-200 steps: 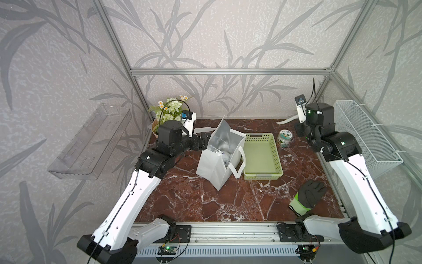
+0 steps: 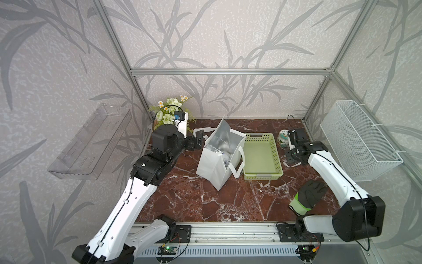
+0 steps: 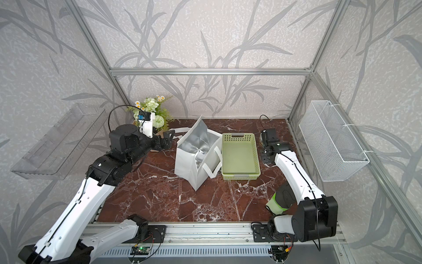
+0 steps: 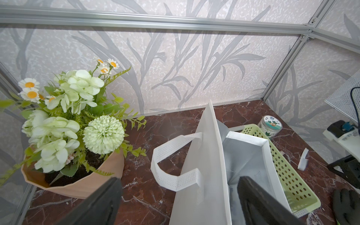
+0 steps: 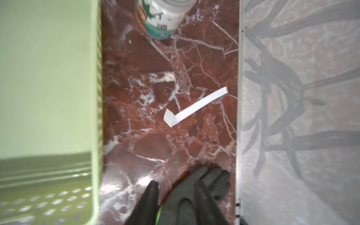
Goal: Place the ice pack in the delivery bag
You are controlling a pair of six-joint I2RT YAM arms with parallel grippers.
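The white delivery bag [image 2: 215, 169] stands with its silver inside showing and its back panel raised. Something pale [image 2: 226, 157] lies low inside it; I cannot tell for sure that this is the ice pack. Left of the bag's raised panel, my left gripper stands open and empty, its fingers wide apart. My right gripper is open over the right side of the table, nothing between its fingers. A narrow white strip [image 5: 198, 107] lies loose on the table, ahead of that gripper in the right wrist view.
A green basket [image 2: 263, 177] sits just right of the bag. To the right of it are a small round tin [image 4: 270, 124] and, nearer the front, a dark glove [image 2: 312, 193]. A potted flower plant [image 4: 82, 191] fills the back left. The front middle of the table is clear.
My right gripper has come down towards the table and opened, and the strip it held now lies on the table. The left gripper has shifted slightly left, away from the bag.
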